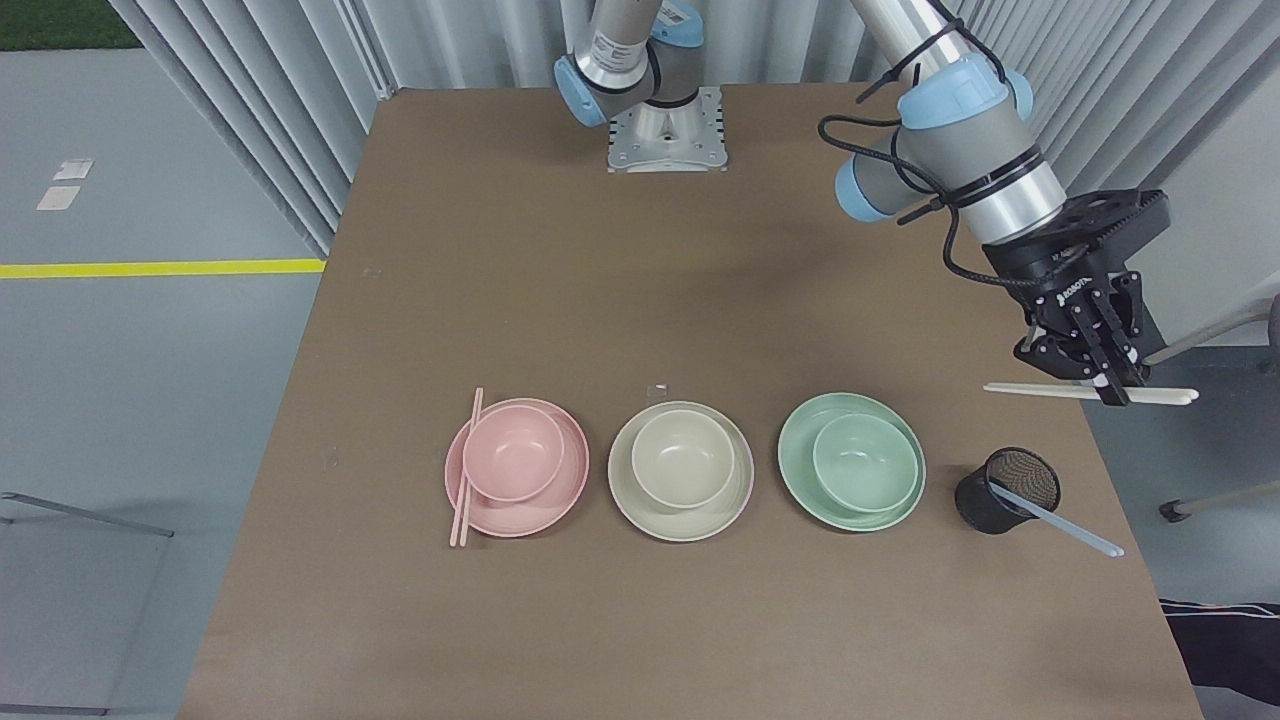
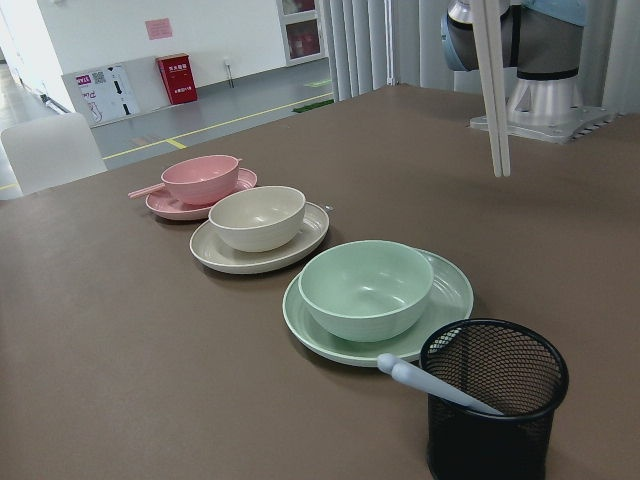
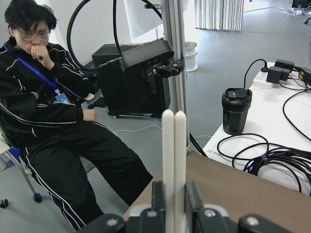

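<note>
My gripper (image 1: 1110, 386) hangs at the table's right edge, shut on a pair of white chopsticks (image 3: 173, 164), which also show upright at the top of the left view. Below stand a pink bowl (image 1: 513, 451) on a pink plate with pink chopsticks (image 1: 464, 492) on it, a cream bowl (image 1: 683, 460) on a cream plate, and a green bowl (image 1: 864, 462) on a green plate. A black mesh cup (image 2: 490, 440) holds a leaning pale blue utensil (image 1: 1068, 524).
My arm's base (image 1: 667, 144) stands at the back. The front of the table is clear. In the wrist view, a seated person (image 3: 58, 126) and a white table with cables and a black cup (image 3: 235, 114) appear beyond the brown tabletop.
</note>
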